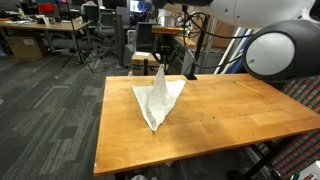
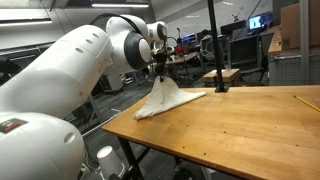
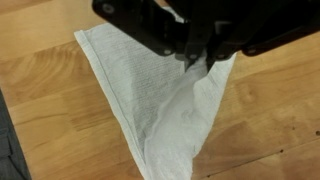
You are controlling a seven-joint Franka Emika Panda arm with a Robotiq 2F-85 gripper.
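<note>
A white cloth (image 1: 157, 100) lies partly on the wooden table (image 1: 210, 125), with one part drawn up to a peak. At that peak my gripper is shut on the cloth, as the wrist view shows, with folds gathered between its dark fingers. Seen from the side, the lifted cloth (image 2: 166, 96) slopes from the gripper (image 2: 158, 76) down to the tabletop, where its lower edges still rest. In exterior view 1 the fingertips are small and hard to make out against the dark background.
Toward the right of the table lies a thin yellow-orange stick (image 1: 248, 88). A dark post (image 2: 216, 50) rises at the table's far edge. Much of the tabletop beside the cloth is bare.
</note>
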